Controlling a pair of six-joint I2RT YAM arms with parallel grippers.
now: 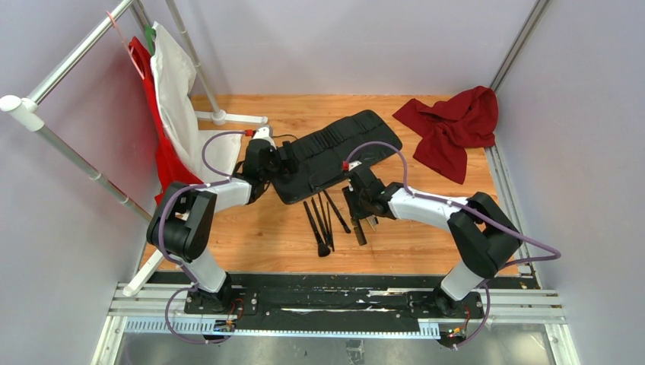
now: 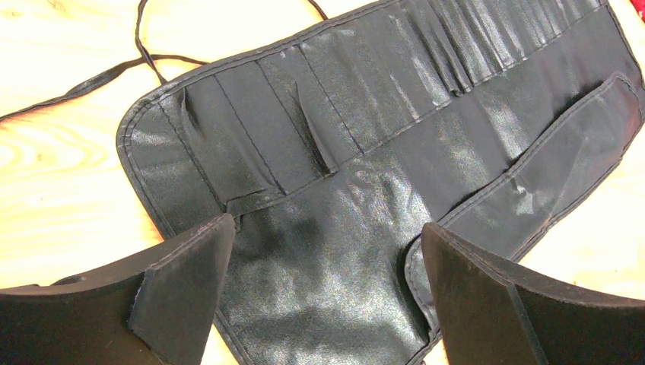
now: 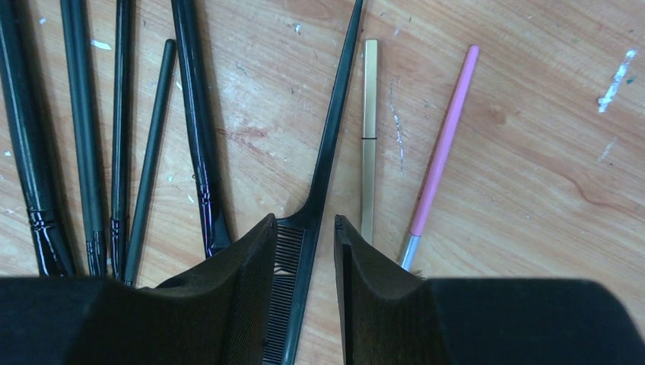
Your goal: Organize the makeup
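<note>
The black makeup roll [image 1: 335,144] lies unrolled at a slant, its pockets [image 2: 274,122] looking empty in the left wrist view. Above its left end, my left gripper stands wide open with nothing between its fingers. Below the roll, several dark brushes [image 1: 316,232] lie on the wood. A black rat-tail comb [image 3: 323,167] rests right of them, its toothed part [image 3: 287,304] seen through the gap of my right gripper, which is part open above it. Right of the comb lie a gold stick [image 3: 370,114] and a pink-handled brush [image 3: 445,144].
Red cloth [image 1: 452,133] is crumpled at the back right. A white rack [image 1: 68,65] with hanging red and white garments [image 1: 171,99] stands on the left. Bare table [image 1: 251,239] shows front left.
</note>
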